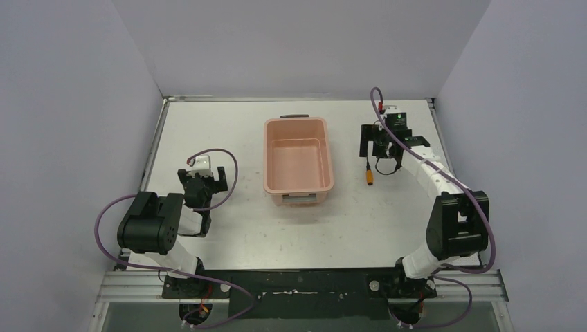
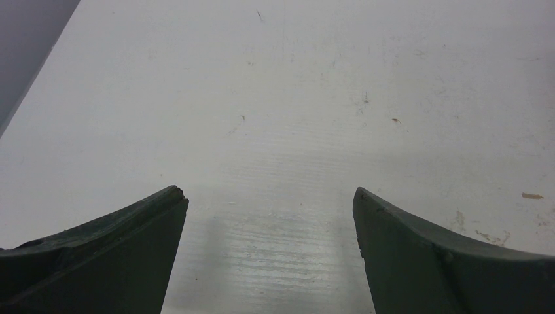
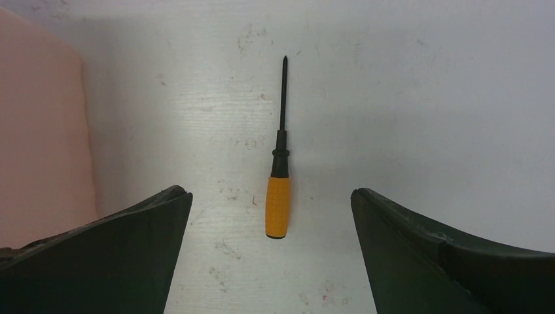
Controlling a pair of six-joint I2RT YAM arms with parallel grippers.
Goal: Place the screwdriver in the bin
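A screwdriver [image 1: 369,176] with a yellow handle lies on the table right of the pink bin [image 1: 297,160]. My right gripper [image 1: 368,141] hangs over it near the shaft end, open and empty; in the right wrist view the whole screwdriver [image 3: 277,206] shows between and beyond the fingertips, with the bin wall [image 3: 40,124] at left. My left gripper [image 1: 214,178] rests at the table's left side; in the left wrist view its fingers stand apart over bare table.
The white table [image 1: 228,124] is clear around the bin, apart from a dark bar behind it at the back and the screwdriver. Grey walls enclose the sides and back.
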